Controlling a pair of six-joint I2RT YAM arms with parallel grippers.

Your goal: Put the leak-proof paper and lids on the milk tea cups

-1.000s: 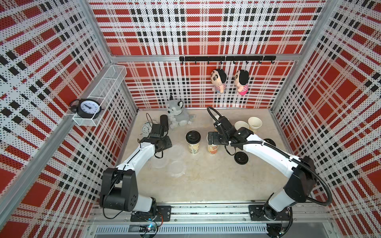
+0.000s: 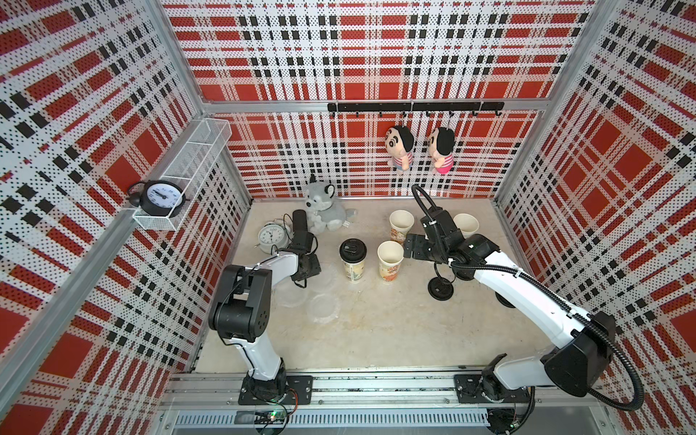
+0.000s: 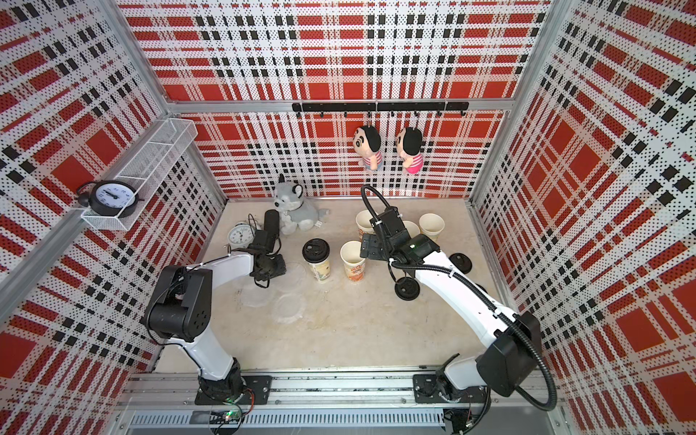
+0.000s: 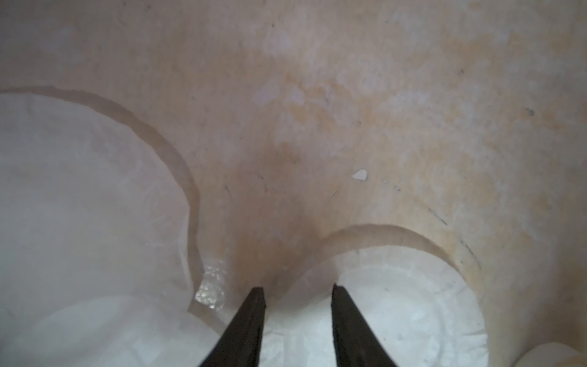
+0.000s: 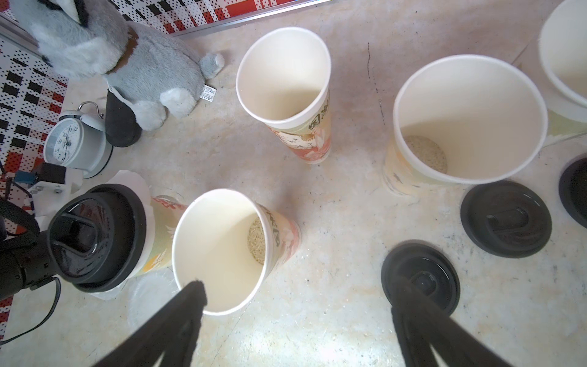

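Several thin white round papers lie flat on the table. One paper [image 4: 391,305] is under the fingertips of my left gripper, and a larger-looking paper [image 4: 85,202] is to its left. The left fingers stand apart, low above the papers, with nothing clearly gripped. A cup with a black lid [image 2: 353,261] has white paper sticking out under the lid. Beside it stands an open cup [image 5: 223,250], rice-like grains at its bottom. My right gripper is open and empty, above and to the right of that cup in the right wrist view.
More open cups stand farther back, including one cup [image 5: 284,79] near the wall. Black lids [image 5: 422,275] lie on the right side. A grey plush toy [image 2: 324,206] and a clock [image 2: 272,234] are at the back left. The front table is clear.
My left gripper has shifted slightly right over the papers, its arm folding more. The right gripper has moved right, uncovering the open cup beside the lidded one.
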